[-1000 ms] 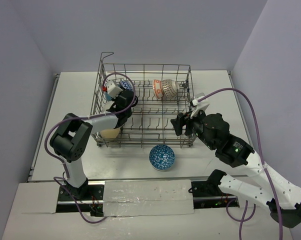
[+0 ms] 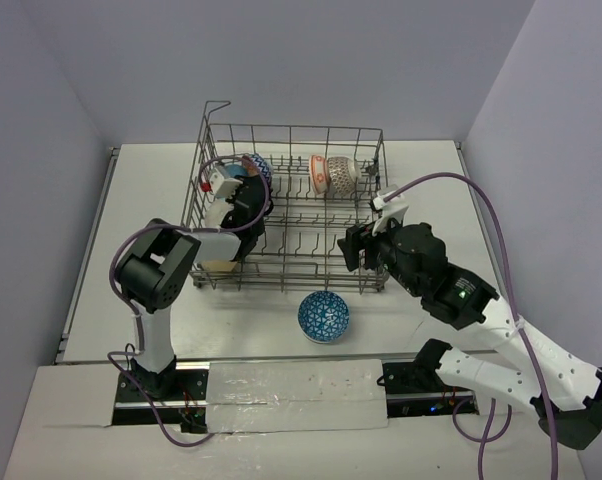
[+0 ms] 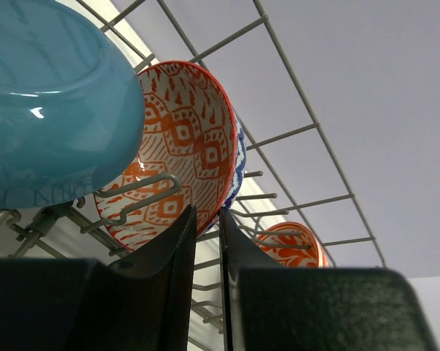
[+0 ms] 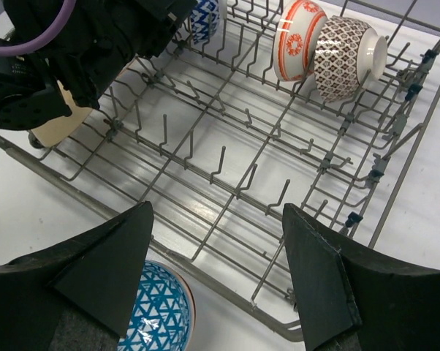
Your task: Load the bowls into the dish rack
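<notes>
My left gripper is inside the rack's upper left, its fingertips close together at the rim of an orange-patterned bowl (image 3: 172, 139); whether it grips the rim is unclear. Beside that bowl are a light blue bowl (image 3: 55, 117) and a blue-white one (image 4: 205, 18). An orange bowl (image 4: 293, 44) and a brown-patterned bowl (image 4: 340, 62) stand on edge at the back right. A blue patterned bowl (image 2: 323, 316) lies on the counter in front of the rack. My right gripper is open and empty over the rack's front right, near that bowl.
The wire dish rack (image 2: 311, 279) has free tines through its middle and front right. A beige piece (image 4: 63, 124) sits at its left, partly hidden by the left arm. Bare counter lies either side of the rack; walls enclose the back and sides.
The left arm has shifted slightly toward the back and right in the top view. The right arm has moved very slightly. The bowl on the counter is unchanged.
</notes>
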